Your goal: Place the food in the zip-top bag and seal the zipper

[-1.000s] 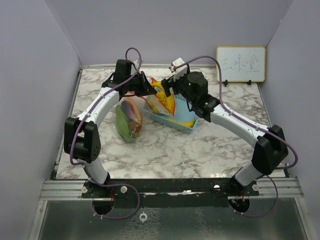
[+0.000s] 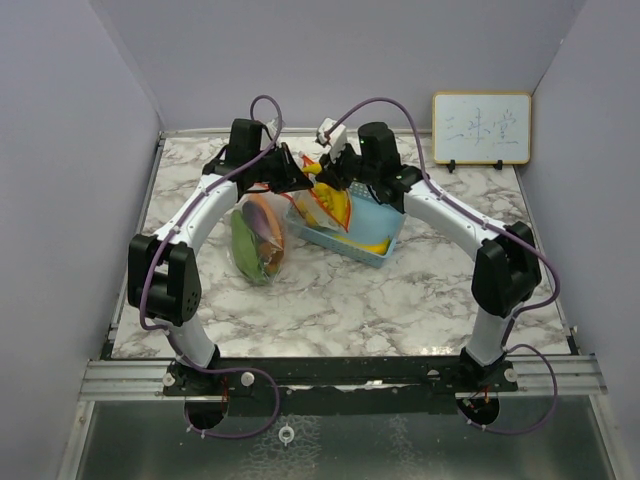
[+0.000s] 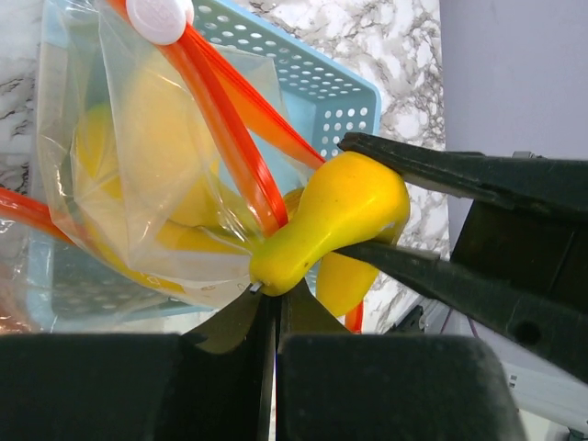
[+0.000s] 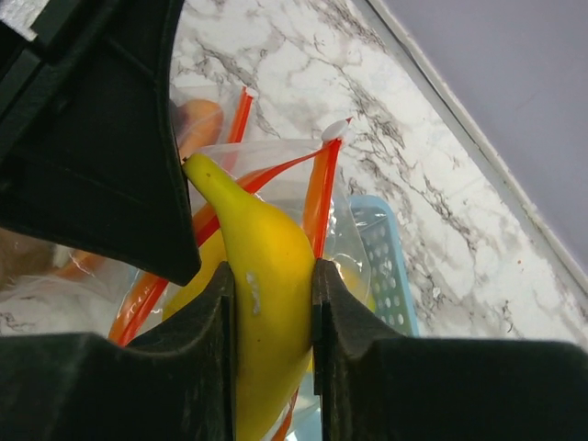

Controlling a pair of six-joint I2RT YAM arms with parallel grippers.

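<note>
A clear zip top bag (image 3: 152,184) with an orange zipper edge (image 3: 241,156) and yellow food inside rests over the blue basket. My left gripper (image 2: 305,185) is shut at the bag's mouth; whether bag film is pinched between its tips is hidden. A yellow banana-shaped food (image 4: 266,276) lies across the bag's opening, its thin end beside the left gripper. My right gripper has one finger on each side of this food. The fingers stand the food's width apart; whether they grip it is not clear.
The blue basket (image 2: 372,257) holds another yellow food (image 2: 378,246) at its front. Left of it lie a filled bag with green food (image 2: 245,245) and one with brown food (image 2: 262,220). A whiteboard (image 2: 481,127) leans at the back right. The front marble table (image 2: 330,315) is clear.
My right gripper has come left and slightly down in the top view, onto the yellow food at the bag's mouth. The left arm and the bag look unchanged.
</note>
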